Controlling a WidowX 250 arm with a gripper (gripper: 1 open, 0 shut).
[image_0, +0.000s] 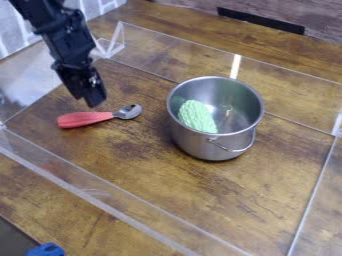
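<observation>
My black gripper (88, 92) hangs at the upper left of the camera view, open, above and behind a spoon with a red handle (86, 119) and a metal head (128, 111) lying on the wooden table. To the right stands a steel pot (227, 141) with a handle, holding a pale green ribbed object (197, 116).
Clear plastic walls border the wooden table (147, 175). The front middle of the table is clear. A blue object (44, 249) sits at the bottom left corner, outside the walls.
</observation>
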